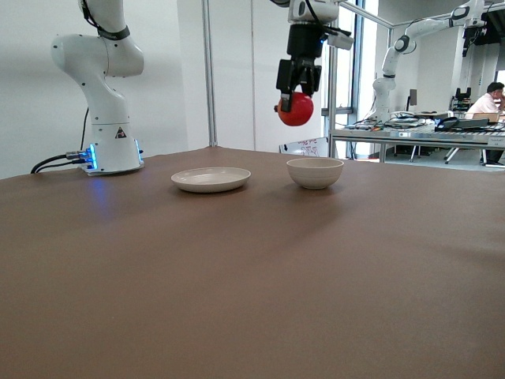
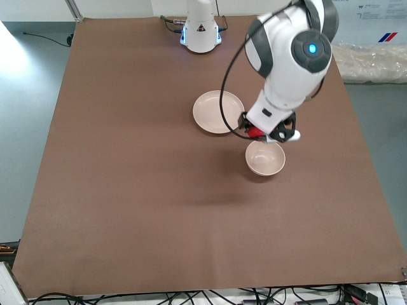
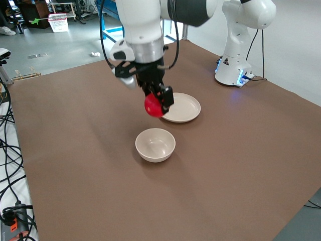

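My gripper (image 1: pixel 295 95) is shut on a red ball (image 1: pixel 295 111), held in the air. In the left view the ball (image 2: pixel 255 132) shows partly under the wrist, just above the white bowl (image 2: pixel 265 159). In the right view the ball (image 3: pixel 153 105) hangs beyond and above the bowl (image 3: pixel 155 145), at the left edge of the white plate (image 3: pixel 183 108) as seen there. The empty plate (image 1: pixel 211 179) lies beside the bowl (image 1: pixel 315 172) on the brown table.
My white robot base (image 2: pixel 201 35) stands at the far edge of the table (image 2: pixel 191 210). Cables (image 3: pixel 15 165) run along one table edge. The rest of the tabletop is clear.
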